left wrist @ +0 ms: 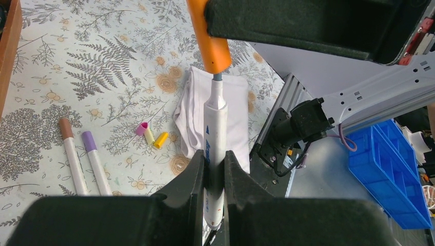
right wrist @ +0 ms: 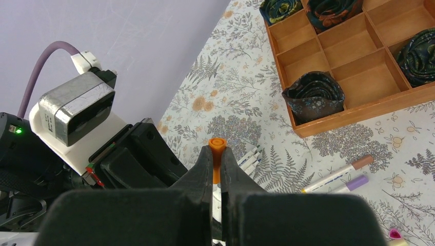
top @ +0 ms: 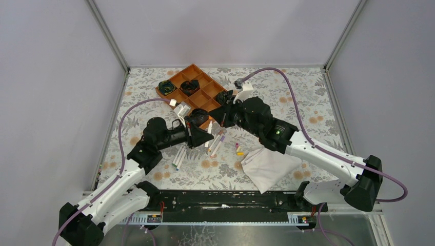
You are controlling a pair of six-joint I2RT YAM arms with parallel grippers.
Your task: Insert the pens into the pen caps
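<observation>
My left gripper is shut on a white pen (left wrist: 215, 120), which stands upright with its grey tip uppermost. Directly over that tip is an orange cap (left wrist: 214, 54), its lower end at the tip's top; part of the grey tip still shows below it. How far the tip sits inside the cap, I cannot tell. The cap is pinched by my right gripper, shut on it. In the top view both grippers meet near the tray's front corner, and the cap is barely visible there.
Capped pens with a brown cap (left wrist: 64, 125) and a purple cap (left wrist: 89, 141) lie on the table. Loose pink (left wrist: 141, 129) and yellow (left wrist: 161, 140) caps lie beside a white cloth (top: 269, 166). White pens (top: 179, 156) rest at left; a wooden tray (right wrist: 354, 107) holds rolled dark cloths.
</observation>
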